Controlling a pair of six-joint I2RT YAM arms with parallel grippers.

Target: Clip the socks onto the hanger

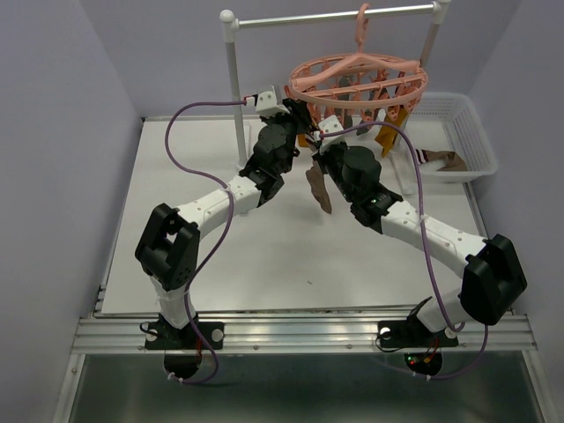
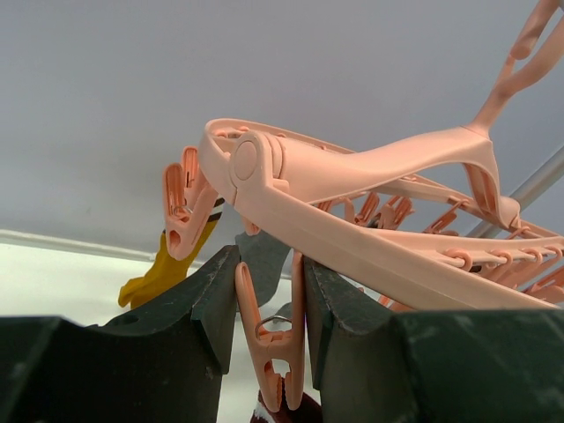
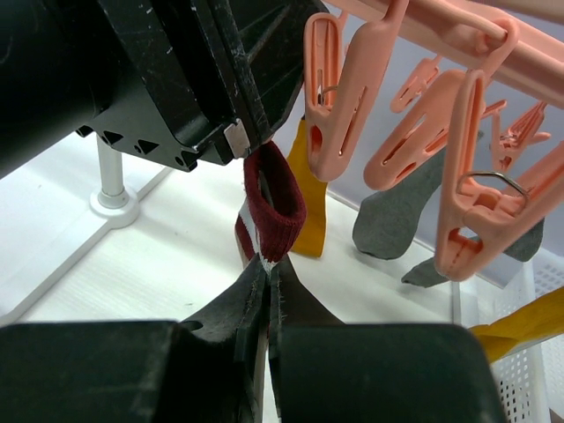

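A brown sock (image 1: 319, 187) with a dark red and white cuff (image 3: 273, 198) hangs from my right gripper, which is shut on it just below the cuff. My left gripper is shut on a pink clip (image 2: 270, 348) of the round pink hanger (image 1: 357, 81). In the left wrist view the clip's lower tips meet the dark red cuff; whether the cloth sits between them I cannot tell. The right wrist view shows the cuff right under the left fingers, which hide that clip.
Yellow (image 3: 312, 198) and grey socks (image 3: 401, 207) hang from other clips close by. Behind on the right, a white basket (image 1: 480, 145) holds a brown sock (image 1: 447, 161). A white rack pole (image 1: 234, 88) rises left of the hanger. The front of the table is clear.
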